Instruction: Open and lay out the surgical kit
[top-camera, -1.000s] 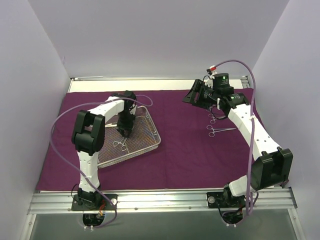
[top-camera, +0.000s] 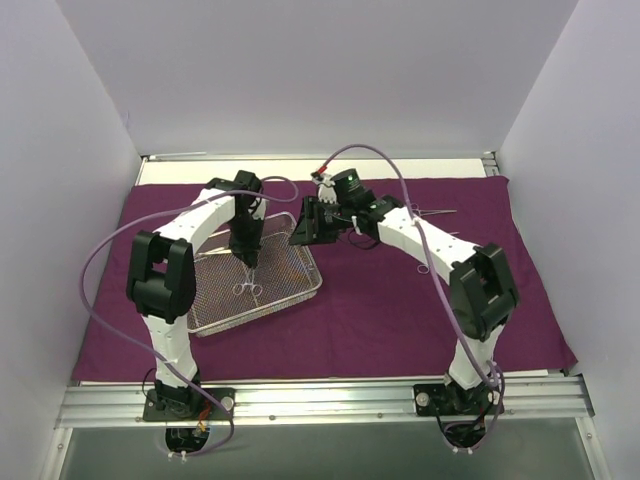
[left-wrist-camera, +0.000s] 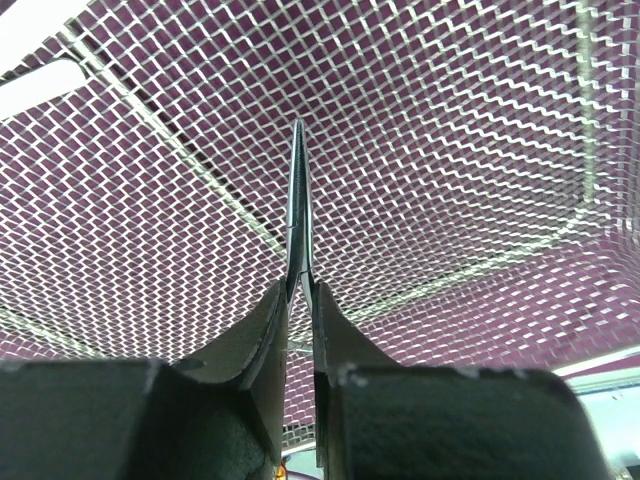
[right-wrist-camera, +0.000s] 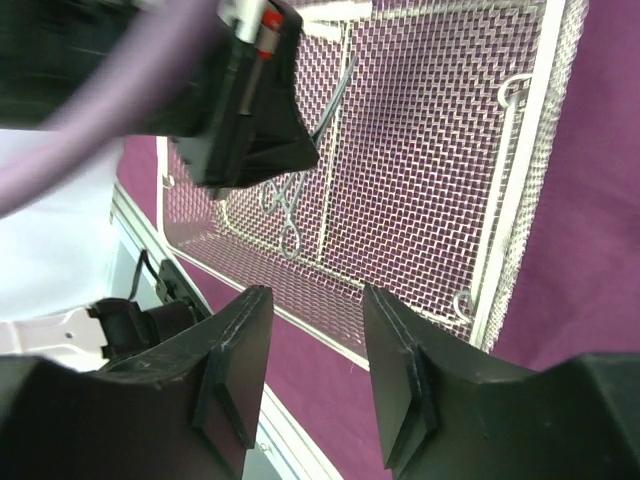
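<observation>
A mesh tray lies on the left of the purple cloth. In it, my left gripper is closed round slender steel scissors, whose ring handles show below it. My right gripper is open over the tray's right side, near my left one, with nothing between its fingers. A white-looking wire handle with looped ends lies along the tray's side in the right wrist view.
Several scissor-like instruments lie on the cloth's right part, partly hidden by my right arm. The cloth's lower right is clear.
My right arm has swung left from over the laid-out instruments to the tray. My left gripper has shifted slightly left with the scissors.
</observation>
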